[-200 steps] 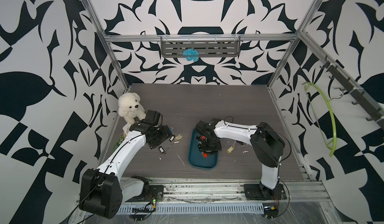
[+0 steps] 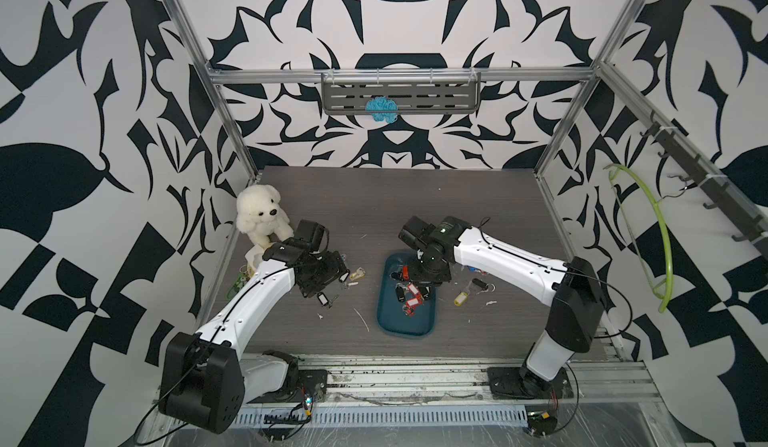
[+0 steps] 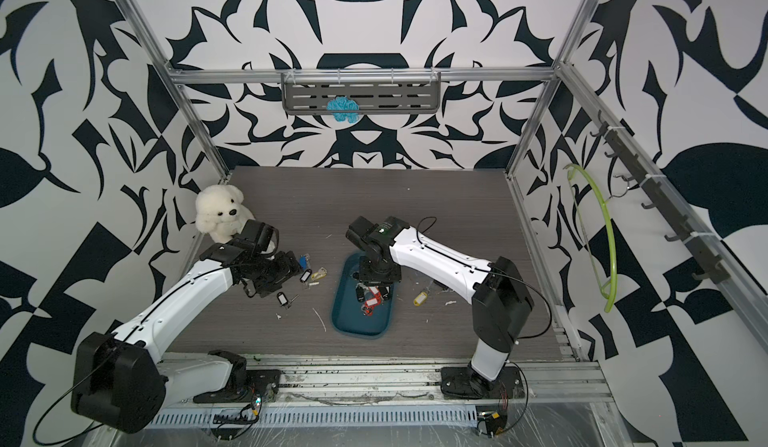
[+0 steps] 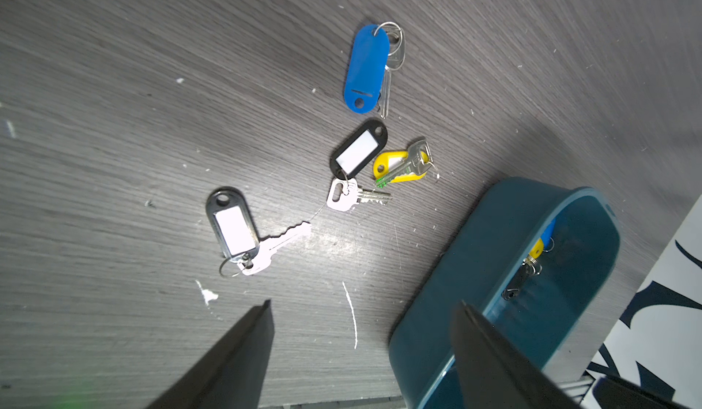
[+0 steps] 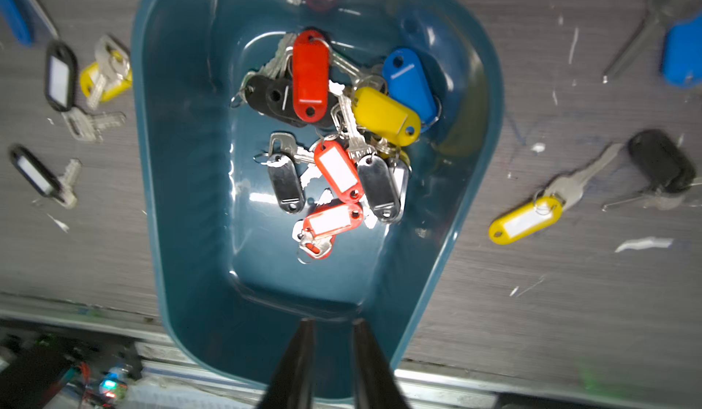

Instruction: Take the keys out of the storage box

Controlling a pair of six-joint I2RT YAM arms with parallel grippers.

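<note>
The teal storage box [image 5: 150, 211] holds a pile of keys with tags: a red tag [image 5: 310, 76], a blue tag [image 5: 409, 85], a yellow tag [image 5: 384, 115] and several more red and black ones. Above the box hovers my right gripper, its fingers part way apart with nothing between them; in the right wrist view the keys appear beyond its tips. My left gripper is wide open and empty over the table, left of the box. Near it lie keys with a blue tag [image 4: 367, 68], a yellow tag [image 4: 398, 166] and black tags [image 4: 235, 227].
Right of the box, keys with a yellow tag [image 5: 525, 221], a black fob [image 5: 661, 160] and a blue head [image 5: 683, 54] lie on the table. A white plush dog [image 2: 262, 211] sits at the left. The table's back [image 2: 400, 199] is clear.
My right arm has drawn up and back toward the far end of the box, uncovering more red-tagged keys there. The left arm looks unmoved.
</note>
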